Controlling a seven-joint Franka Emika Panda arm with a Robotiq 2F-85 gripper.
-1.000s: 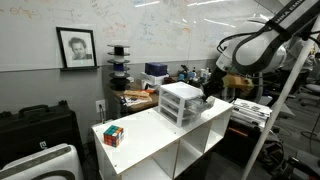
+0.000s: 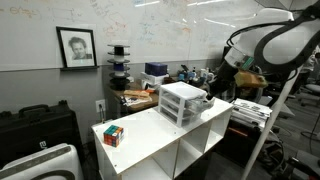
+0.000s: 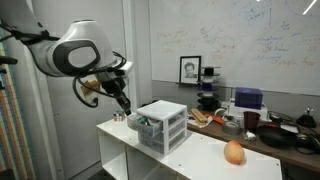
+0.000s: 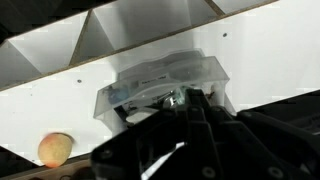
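Note:
A white drawer unit with clear drawers stands on the white shelf. Its top drawer is pulled out, with dark and green items inside. Above that drawer is my gripper, pointing down and shut. In the wrist view the clear drawer lies beneath the gripper, whose dark body covers part of the contents. Nothing shows clearly between its fingers. From the other side, the unit partly hides the drawer.
A puzzle cube sits at one end of the shelf top. Beyond the unit on the opposite side is a peach-like fruit. Shelf surface between the unit and each is clear. A cluttered table stands behind.
In exterior view 1 the arm has shifted to the right over the last second. The drawer unit and the cube stay where they were.

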